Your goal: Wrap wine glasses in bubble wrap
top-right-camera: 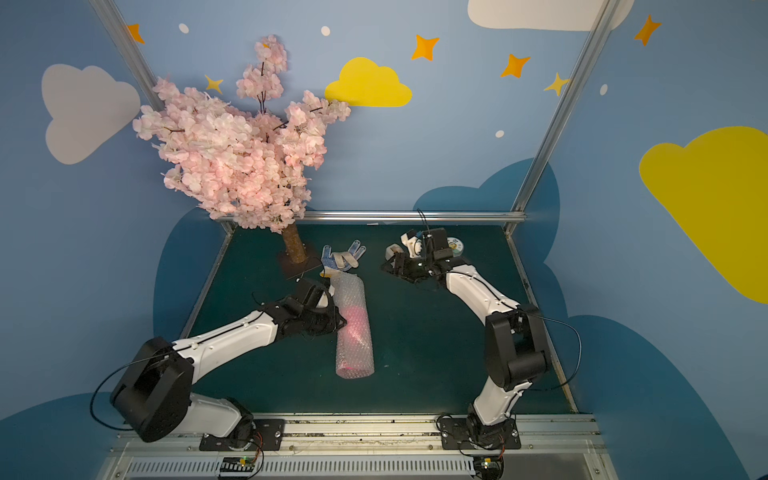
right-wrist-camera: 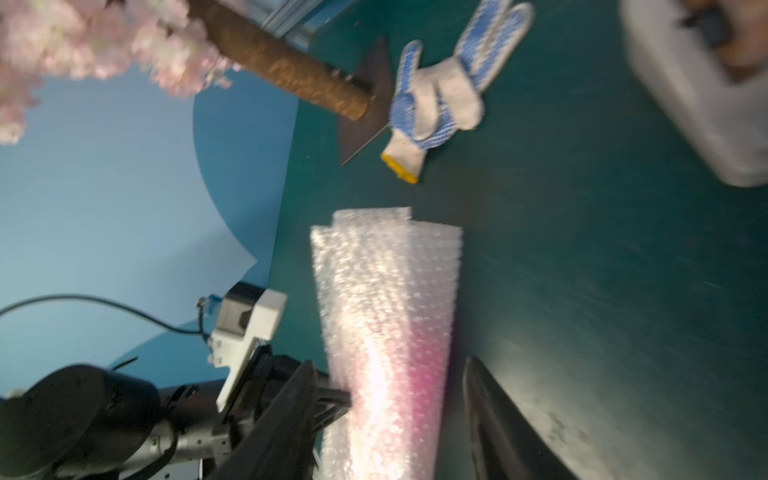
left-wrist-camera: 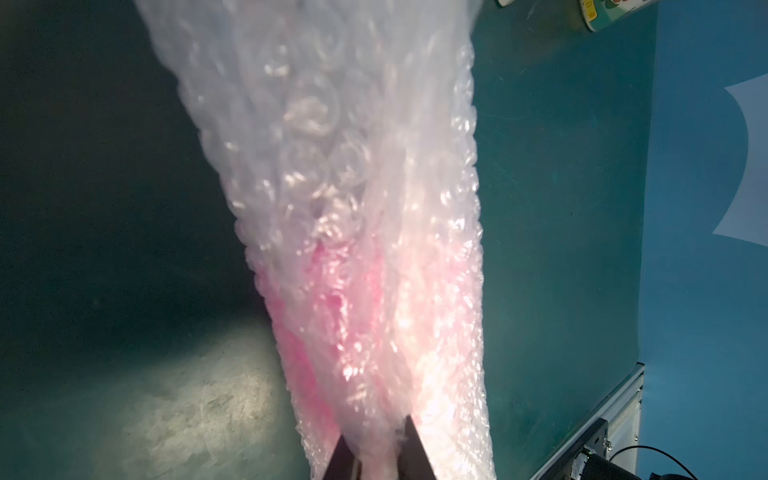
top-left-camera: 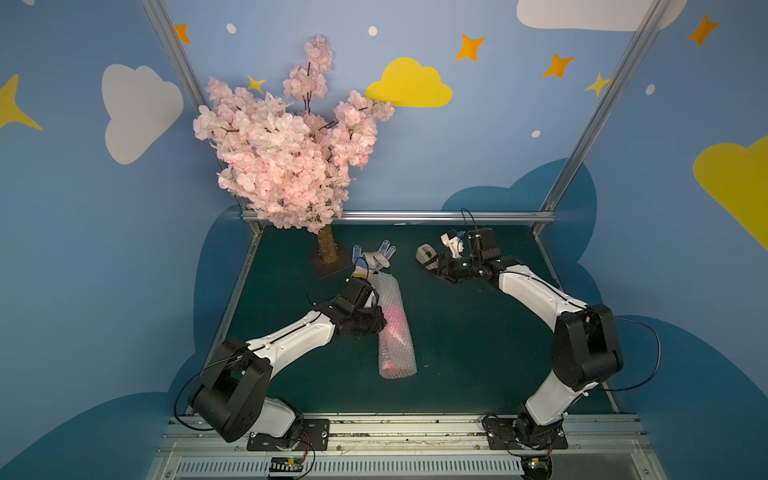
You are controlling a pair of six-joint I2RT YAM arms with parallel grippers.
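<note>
A long roll of bubble wrap (top-left-camera: 396,344) lies front to back on the green table, pink showing through it. My left gripper is shut on a fold of the wrap along its left side; the wrist view shows plastic between the fingertips. My right gripper hangs back and right of the wrap, part open, with nothing seen between its fingers; its fingers are blurred in its wrist view.
A flowering tree (top-left-camera: 326,248) stands back left, with cotton gloves (top-left-camera: 376,257) beside it. A grey tape dispenser (top-left-camera: 426,256) and a round tub (top-right-camera: 454,244) sit at the back right. The front right is clear.
</note>
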